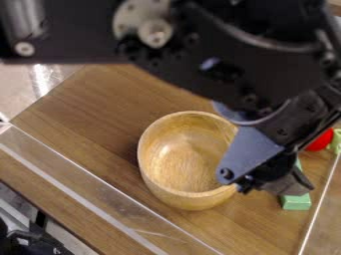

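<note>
A round wooden bowl sits on the wooden table in the camera view, its right side partly behind the arm. My gripper hangs over the bowl's right rim and the space just right of it, large and dark across the upper right of the view. Its fingertips are mostly hidden, so its opening is hard to see. A green block lies right of the bowl, mostly hidden by the gripper. A red object peeks out behind the arm at the right.
Clear acrylic edges border the table at the front left. The table left of the bowl is bare. The arm hides the back of the table.
</note>
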